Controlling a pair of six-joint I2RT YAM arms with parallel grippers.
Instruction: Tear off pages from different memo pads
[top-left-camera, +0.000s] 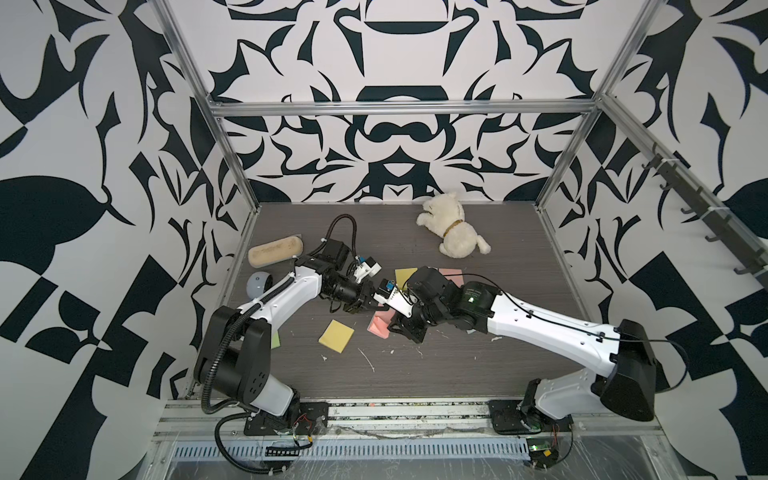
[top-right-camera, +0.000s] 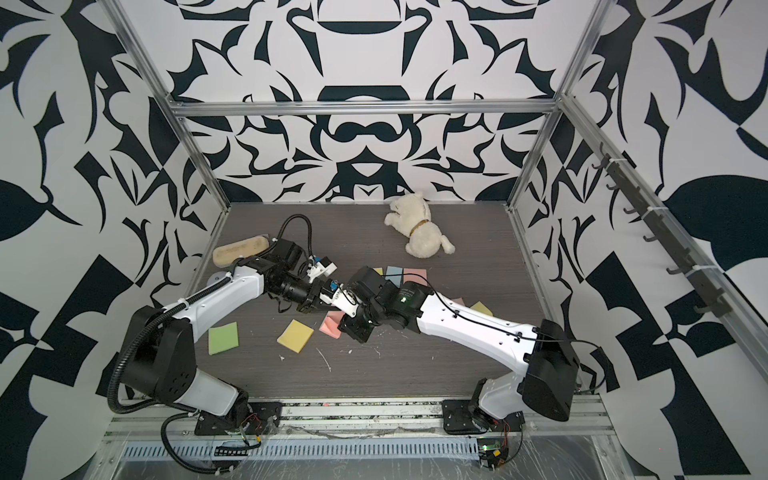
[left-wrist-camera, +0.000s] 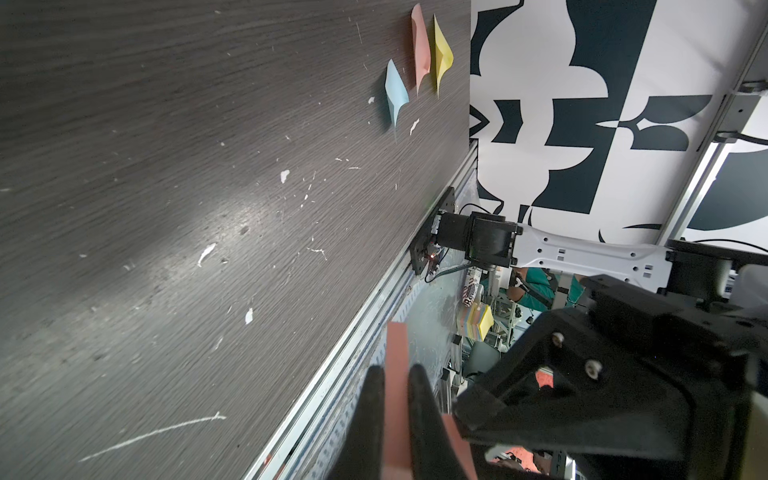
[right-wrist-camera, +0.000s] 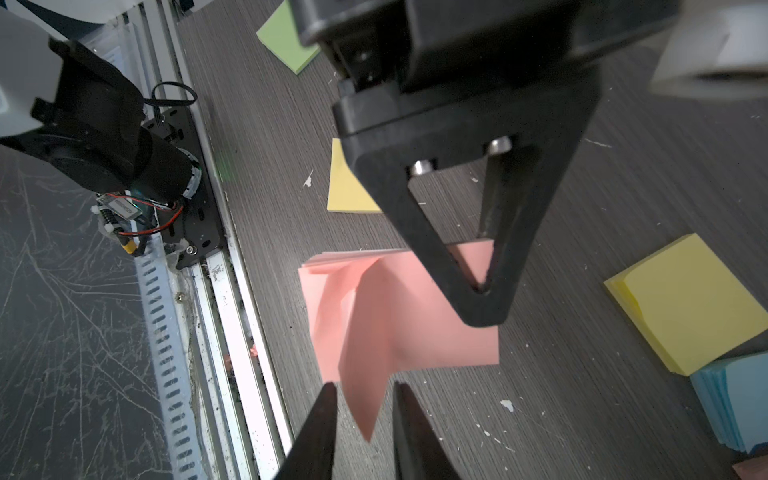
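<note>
A pink memo pad hangs from my left gripper, shut on it near its top edge; pink paper also shows between those fingers in the left wrist view. A pink leaf folds out from the pad toward my right gripper, whose fingers stand part open around that leaf's tip, whether touching I cannot tell. A yellow pad (right-wrist-camera: 684, 304), a blue pad (right-wrist-camera: 736, 400), another yellow pad (top-left-camera: 336, 334) and a green pad (top-right-camera: 223, 337) lie on the table.
A cream plush dog (top-left-camera: 452, 228) lies at the back right, a wooden block (top-left-camera: 273, 252) and a grey object (top-left-camera: 258, 285) at the left. Small curled pages (left-wrist-camera: 420, 48) lie toward the right side. The front middle of the table is mostly clear, with scattered scraps.
</note>
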